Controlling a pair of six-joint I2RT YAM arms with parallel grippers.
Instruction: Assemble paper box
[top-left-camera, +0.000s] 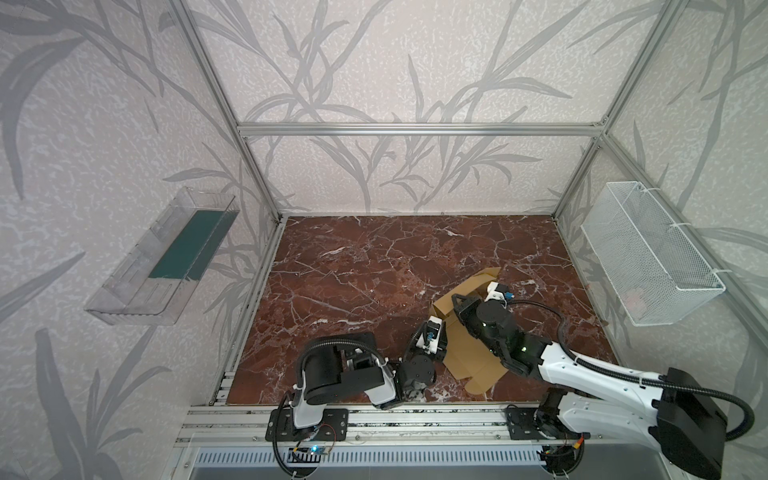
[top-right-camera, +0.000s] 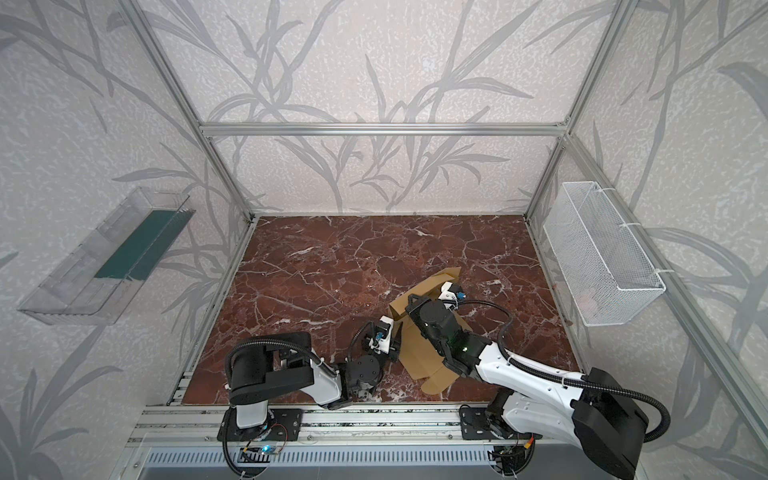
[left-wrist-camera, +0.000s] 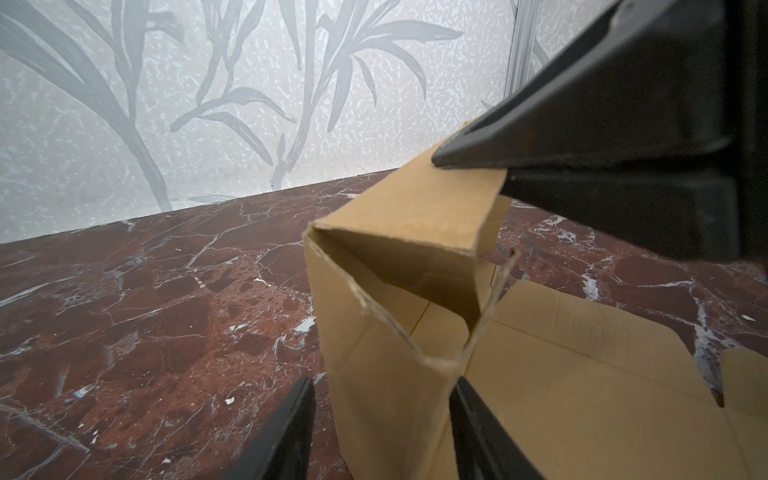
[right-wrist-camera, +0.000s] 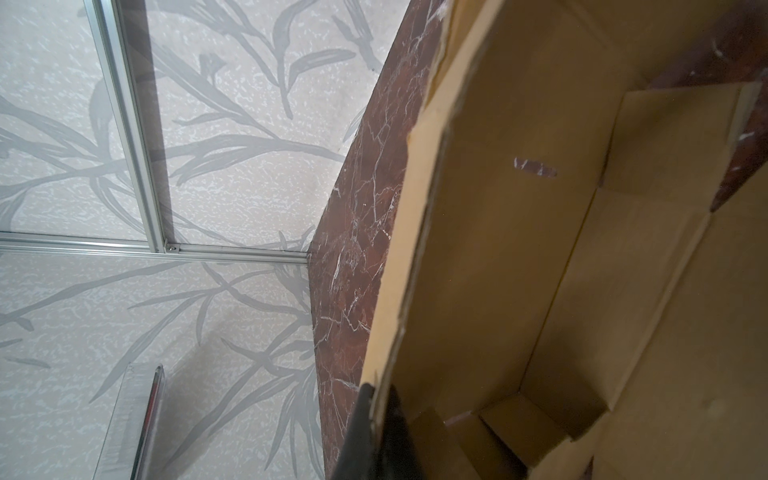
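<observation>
The brown cardboard box is partly folded on the marble table, right of centre. Its far long side stands up, while the rest of the sheet lies spread out toward the front. In the left wrist view, an end panel rises between the fingers of my left gripper, which is shut on it. A folded flap slopes over the box's opening there. My right gripper is shut on the thin upper edge of the long wall, as the right wrist view shows. Its arm hides part of the box from above.
A clear bin hangs on the left wall and a white mesh basket on the right wall. The table is clear at the back and left.
</observation>
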